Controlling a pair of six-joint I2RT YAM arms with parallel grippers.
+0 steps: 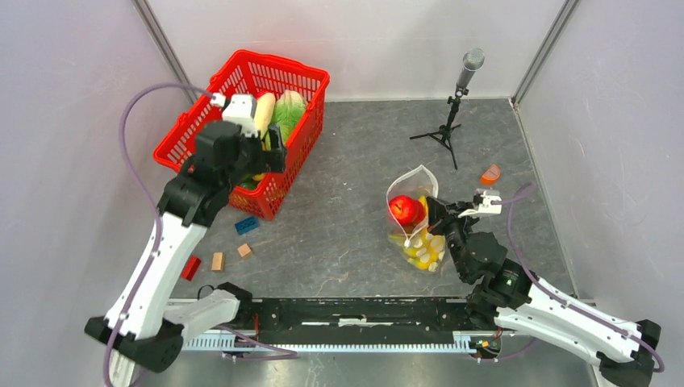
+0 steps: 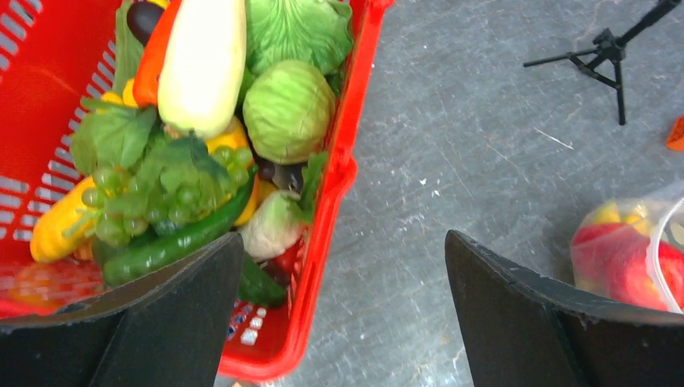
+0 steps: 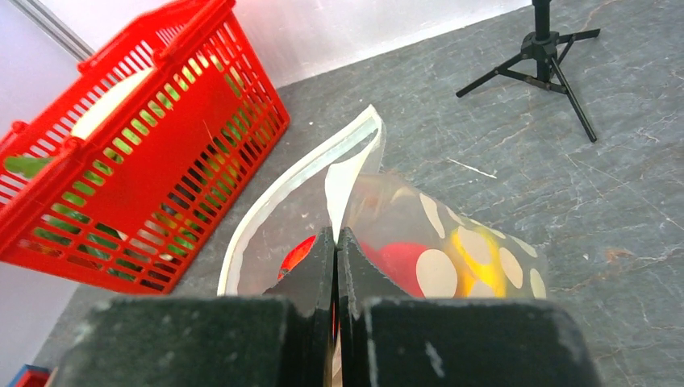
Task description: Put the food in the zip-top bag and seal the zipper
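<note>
A clear polka-dot zip bag (image 1: 421, 246) stands open on the right of the floor, red and yellow food inside (image 1: 406, 210). My right gripper is shut at the white zipper edge of its mouth, pinching the bag's rim. My left gripper hangs open over the red basket (image 2: 343, 145), nothing between its fingers. In the basket are a pale long squash (image 2: 202, 60), cabbage (image 2: 286, 111), grapes, cucumbers, peppers and other vegetables.
A microphone on a black tripod (image 1: 446, 129) stands at the back right, near an orange piece (image 1: 490, 175). Blue, red and wooden blocks (image 1: 246, 226) lie left, below the basket. The centre floor is clear.
</note>
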